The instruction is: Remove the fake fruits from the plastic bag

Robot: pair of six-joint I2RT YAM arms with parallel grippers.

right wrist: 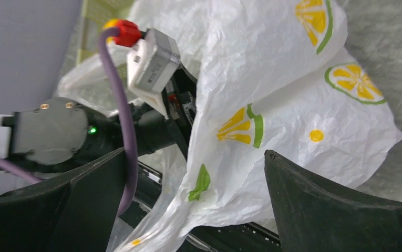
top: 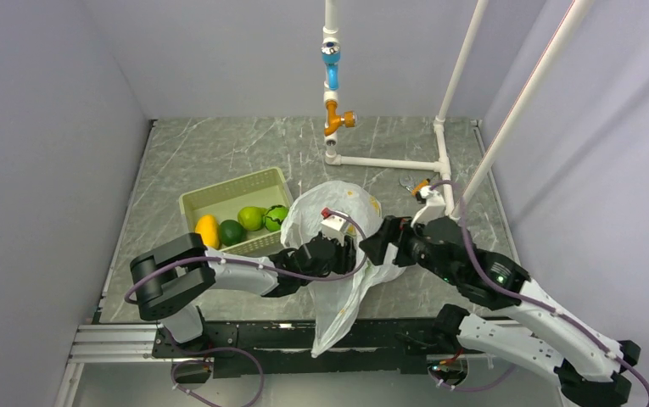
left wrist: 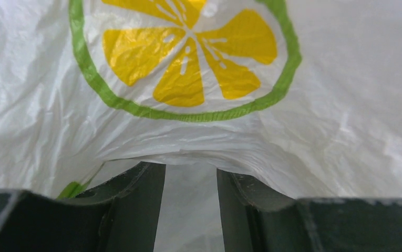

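Observation:
The white plastic bag with lemon prints lies crumpled on the table's middle front. My left gripper is down at the bag, fingers part open under a fold, with only white plastic showing between and around them; no fruit is visible there. My right gripper hangs open to the right of the left one, above the bag, nothing between its fingers. A green basket at the left holds a mango, an avocado, a pear and a watermelon.
White pipes with blue and orange valves stand at the back and right, a small orange tool beside them. The table's back left is clear. Its front edge has the bag draped over it.

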